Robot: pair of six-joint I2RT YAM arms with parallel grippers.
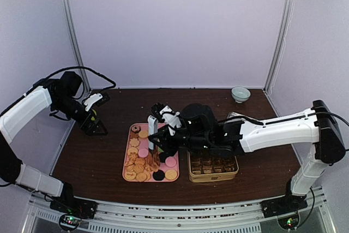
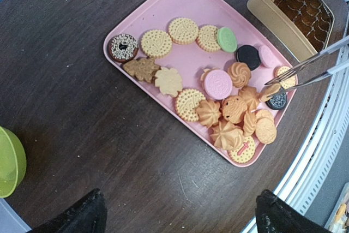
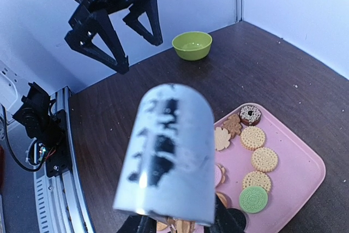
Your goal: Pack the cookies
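Observation:
My right gripper (image 1: 159,141) is shut on a pair of tongs (image 1: 152,135), held over the pink tray (image 1: 126,145). In the left wrist view the metal tips of the tongs (image 2: 327,73) reach the tray's right end, with a small tan cookie (image 2: 269,92) between them, beside a dark round cookie (image 2: 277,101). Whether that cookie is clear of the tray cannot be told. Several other cookies lie in the tray, including a pink one (image 2: 217,84) and a green one (image 3: 253,199). Away to the left, my left gripper (image 1: 97,129) hangs open and empty.
A tan box with brown dividers (image 1: 212,174) stands right of the tray, partly under my right arm. A pale green bowl (image 1: 240,94) sits at the back right, and a bright green bowl (image 3: 192,45) near the left wall. Bare table surrounds the tray's left side.

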